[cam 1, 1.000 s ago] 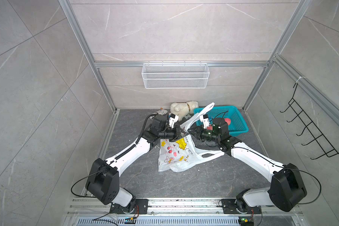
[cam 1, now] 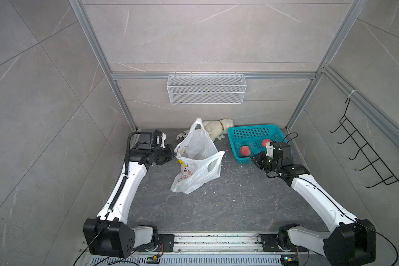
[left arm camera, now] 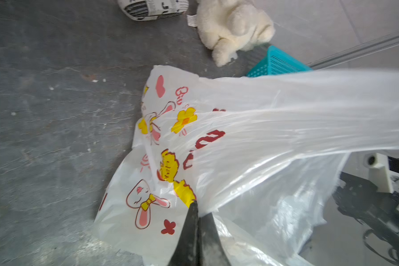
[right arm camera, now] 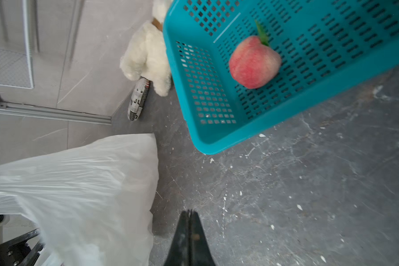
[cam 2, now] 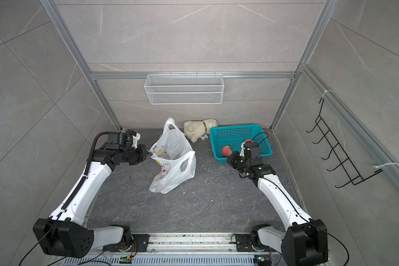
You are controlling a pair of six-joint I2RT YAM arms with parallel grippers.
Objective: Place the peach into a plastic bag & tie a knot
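The white plastic bag point(cam 1: 195, 166) with printed rabbits stands loosely open in the middle of the floor, handles up. My left gripper is shut on a thin fold of it, at the bag's left side. My right gripper is shut, nothing between its fingers, over bare floor right of the bag, before the teal basket point(cam 1: 257, 132). In that basket lie two peaches point(cam 1: 245, 150) point(cam 1: 266, 142); the nearer shows a green leaf in the right wrist view.
A cream plush toy point(cam 2: 195, 130) and a newspaper-print object point(right arm camera: 138, 98) lie behind the bag. A white wire shelf point(cam 1: 206, 88) hangs on the back wall, a black hook rack point(cam 1: 363, 150) on the right wall. The front floor is clear.
The grippers have moved apart, left to the left, right to the right. The bag has been drawn leftward and now stands more upright and open.
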